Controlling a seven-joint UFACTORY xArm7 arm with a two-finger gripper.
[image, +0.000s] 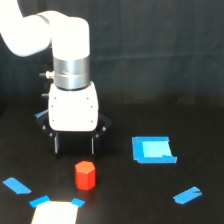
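Note:
A red block with a six-sided outline rests on the dark table, near the front and left of centre. Above and slightly left of it in the picture hangs my gripper, pointing down. Its dark fingers are spread wide, and only dark background shows between them. The block appears below the fingertips and clear of them; the exact gap in depth is hard to judge.
A blue-taped square with a pale centre lies to the right. Blue tape strips mark the table, and a pale square sits at the front left edge. Between block and taped square the table is bare.

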